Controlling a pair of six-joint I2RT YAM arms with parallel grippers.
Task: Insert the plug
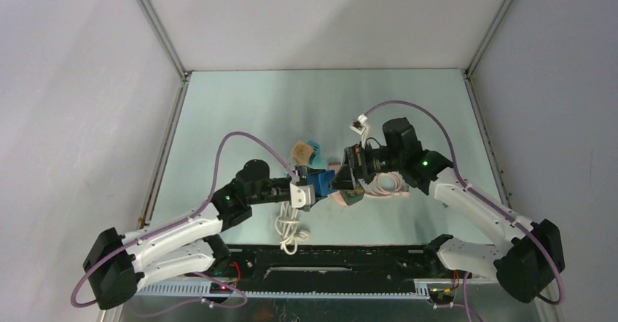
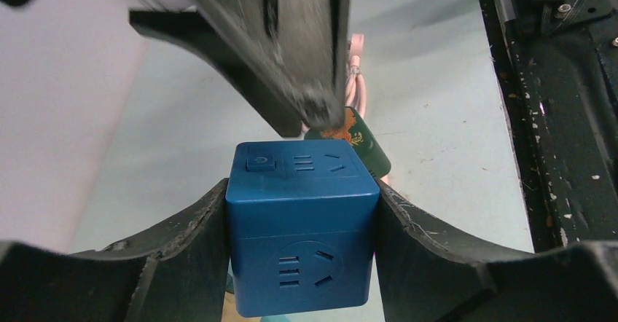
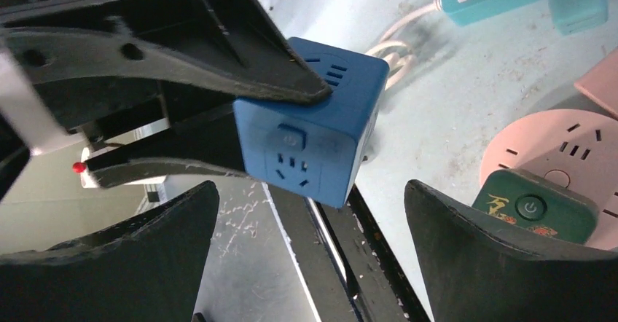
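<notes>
A blue socket cube is held in my left gripper near the middle of the table, its outlets showing in both wrist views. My right gripper stands open over a pink round socket base with a green cube socket on it, the blue cube just beyond its fingers. No plug can be made out in either gripper.
A light-blue power strip with a tan block lies behind the left gripper. White cable lies at the front left, pink cable at the right. The back of the table is clear.
</notes>
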